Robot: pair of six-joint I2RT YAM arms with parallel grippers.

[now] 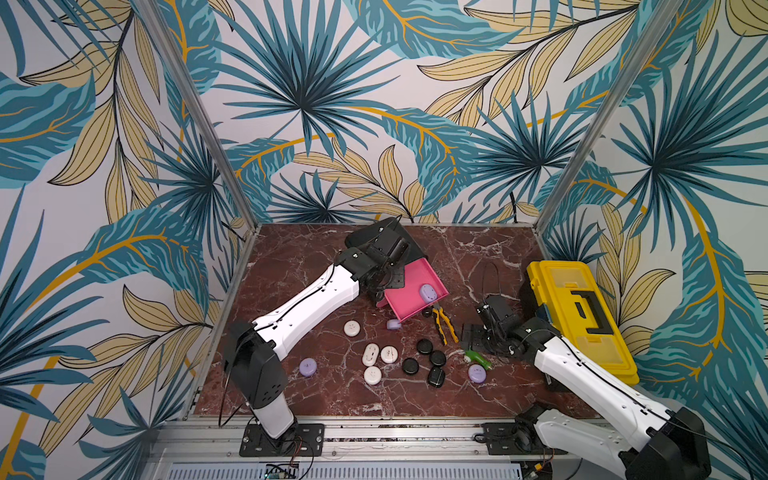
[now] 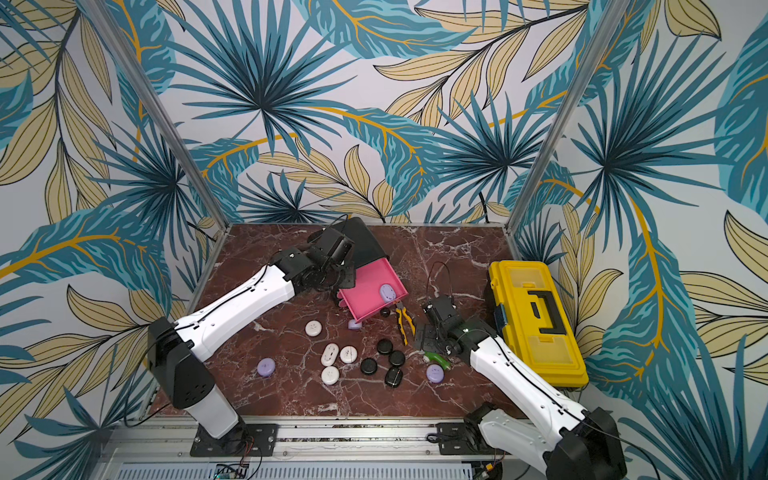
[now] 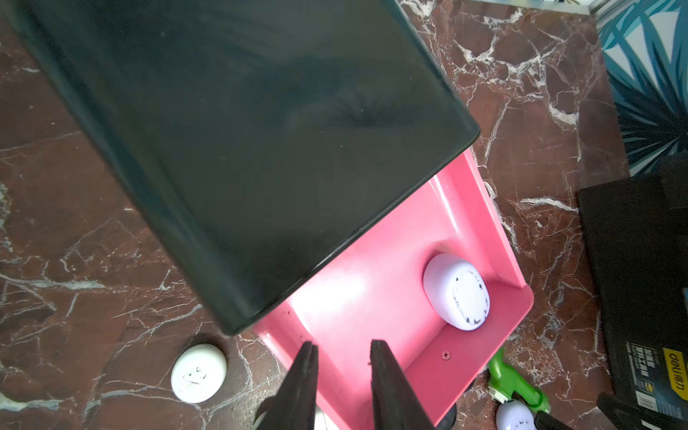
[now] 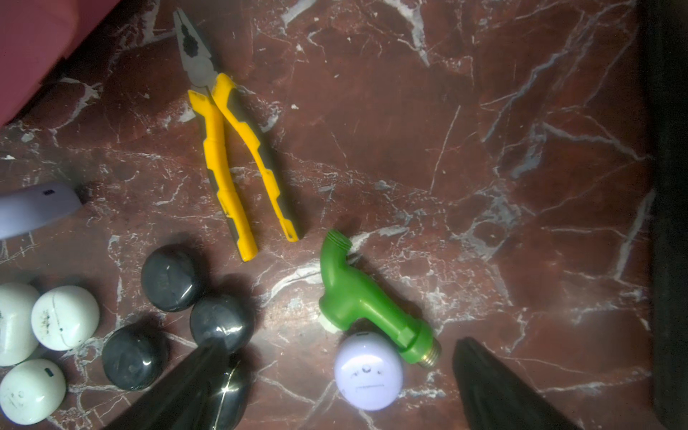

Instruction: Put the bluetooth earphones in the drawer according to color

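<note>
My left gripper is above the pink drawer (image 3: 362,276). Its fingers stand fairly close, with only pink drawer visible between their tips in the left wrist view. A lavender earphone case (image 1: 393,324) is low before the drawer's front left corner, tilted in the right wrist view; whether my fingers reach it is hidden. Another lavender case (image 3: 458,292) sits inside the drawer. Other lavender cases are on the table at left (image 1: 308,367) and right (image 4: 368,370). My right gripper stands open above the right-hand one, apart from it.
White cases (image 1: 389,354) and black cases (image 1: 437,358) cluster at the front middle. Pliers (image 4: 225,165) and a green tap (image 4: 365,301) lie nearby. The black cabinet (image 3: 286,129) is behind the drawer, and a yellow toolbox (image 1: 584,316) stands at right.
</note>
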